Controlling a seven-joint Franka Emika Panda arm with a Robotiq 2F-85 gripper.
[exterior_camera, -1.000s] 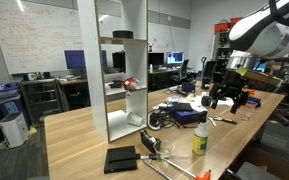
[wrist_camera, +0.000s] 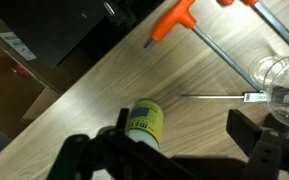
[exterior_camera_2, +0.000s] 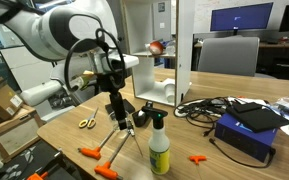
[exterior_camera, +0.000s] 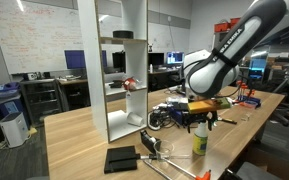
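A bottle with a yellow-green label (exterior_camera: 200, 142) stands upright on the wooden table; in exterior view 2 the same bottle (exterior_camera_2: 160, 155) is near the front. My gripper (exterior_camera: 203, 119) hangs low, close to the bottle's top. Seen from the wrist, its dark fingers (wrist_camera: 256, 142) are spread wide, so the gripper is open. The bottle (wrist_camera: 145, 122) shows from above, nearer the left finger and off the middle of the gap. Whether a finger touches it cannot be told.
Orange-handled tools (exterior_camera_2: 106, 172) and a clear glass or jar (wrist_camera: 284, 80) lie close by. A white shelf (exterior_camera: 121, 70) rises behind. A blue box (exterior_camera_2: 246, 130) and cables (exterior_camera_2: 199, 110) occupy the table's other side.
The arm has swung left and nearer in exterior view 1, bringing the gripper from the right of the bottle to just over it. The bottle stays where it was.
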